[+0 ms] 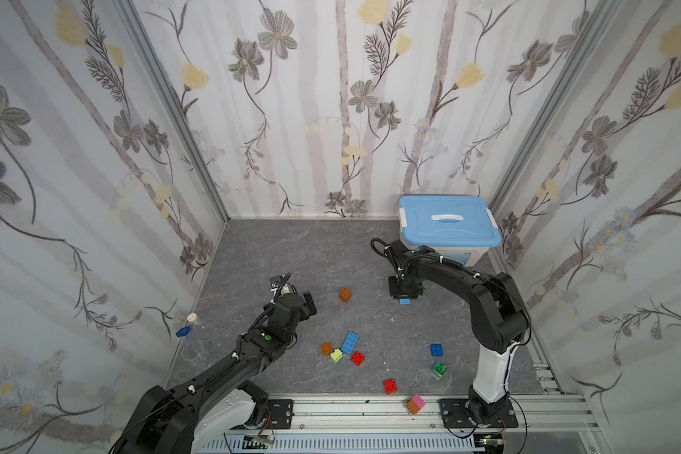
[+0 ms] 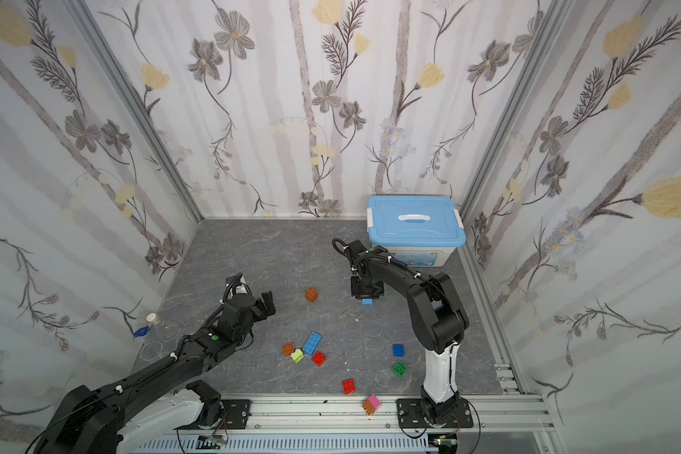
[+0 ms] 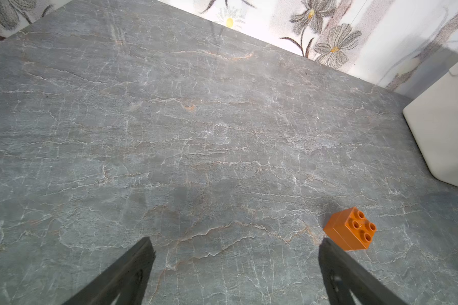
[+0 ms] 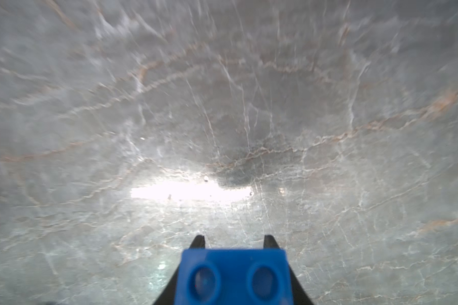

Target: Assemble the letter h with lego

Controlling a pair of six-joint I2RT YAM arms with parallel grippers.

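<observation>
A blue brick (image 4: pixel 232 274) is gripped by my right gripper, low over the grey floor near the middle right; in the top views it shows as a small blue piece (image 1: pixel 404 301) under the gripper. My left gripper stands open on the left with nothing between its fingers. An orange brick (image 3: pixel 348 228) lies between the grippers. Toward the front lie another orange brick (image 1: pixel 326 348), a light-green one (image 1: pixel 336 355), a long blue one (image 1: pixel 349 342), red ones (image 1: pixel 358 357), a dark blue one (image 1: pixel 436 349), a green one (image 1: pixel 439 369) and a pink-orange pair (image 1: pixel 416 405).
A lidded plastic box (image 1: pixel 448 227) stands at the back right, behind my right arm. The back left and middle of the floor are clear. A small white item (image 1: pixel 193 318) and a blue one (image 1: pixel 183 331) appear at the left edge.
</observation>
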